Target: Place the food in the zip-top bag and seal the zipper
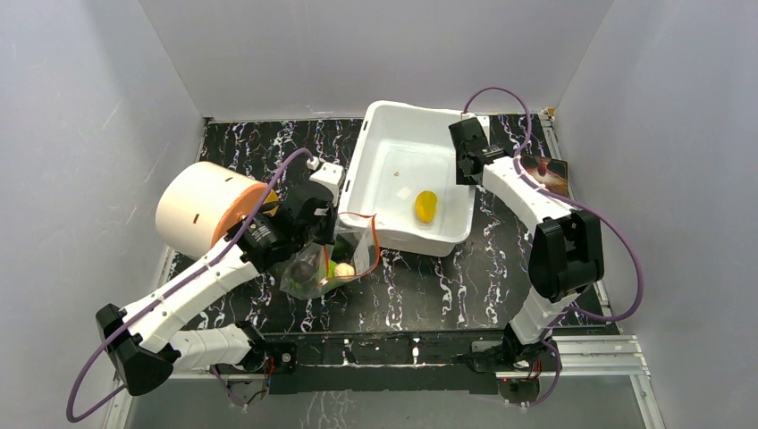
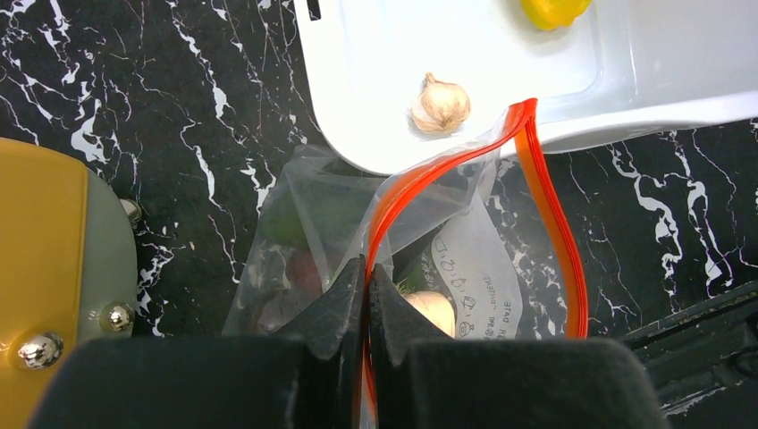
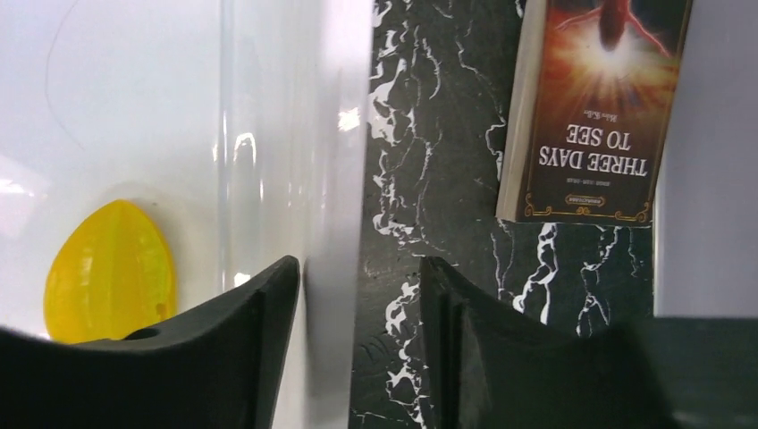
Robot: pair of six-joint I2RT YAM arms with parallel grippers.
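Observation:
The clear zip top bag (image 2: 304, 197) has an orange zipper edge (image 2: 576, 268) and gapes toward the bin; a pale round item (image 2: 431, 309) and blurred green and reddish food lie inside. My left gripper is shut on one side of that edge. A garlic bulb (image 2: 441, 105) and a yellow pepper (image 1: 426, 206) rest in the white bin (image 1: 384, 161). At the bin's right side, my right gripper is part open. Its fingers straddle the bin wall, with a gap between the wall and the outer finger.
A book (image 3: 590, 116) lies on the dark marbled table right of the bin. An orange-and-white cylinder (image 1: 206, 210) stands left, close to my left arm. Bare table (image 1: 438, 299) stretches in front of the bin. The bin's near left corner stands close to the bag.

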